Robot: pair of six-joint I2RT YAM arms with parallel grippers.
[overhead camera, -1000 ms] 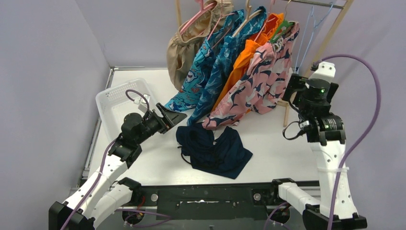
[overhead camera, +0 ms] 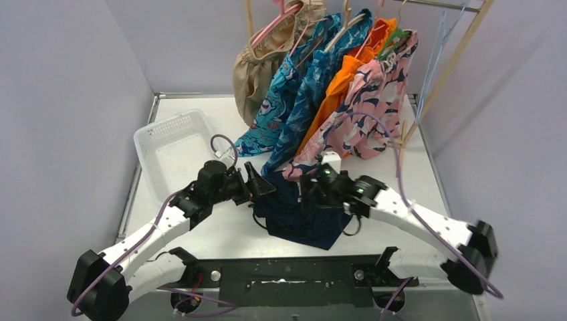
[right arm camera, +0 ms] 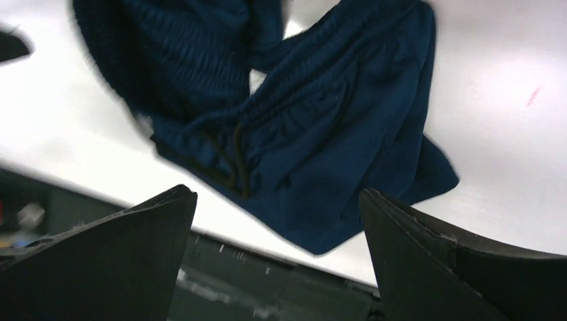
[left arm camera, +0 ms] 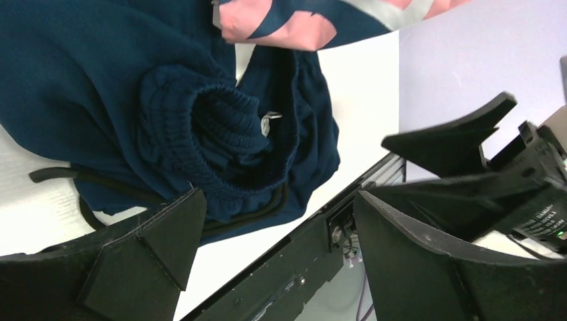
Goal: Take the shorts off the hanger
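Note:
Dark navy shorts (overhead camera: 301, 224) lie crumpled on the white table, off any hanger, with their waistband (left arm camera: 180, 134) and dark drawstring (left arm camera: 134, 190) showing in the left wrist view. Over their upper left side in the top view, my left gripper (overhead camera: 259, 182) stands open and empty. My right gripper (overhead camera: 304, 190) hovers over their middle; its fingers (right arm camera: 428, 254) are spread wide in the right wrist view, with the shorts (right arm camera: 321, 154) below and beyond them. An empty blue wire hanger (overhead camera: 434, 63) hangs at the right end of the rack.
Other clothes hang on the rack, with pink patterned shorts (overhead camera: 381, 100) nearest and their hem close to the navy ones. A white basket (overhead camera: 145, 150) stands at the left. Bare table (overhead camera: 394, 175) shows at the right.
My right gripper has swung from beside the blue hanger leftward and down over the navy shorts. My left gripper has come slightly right and nearer them. The blue hanger has been swaying.

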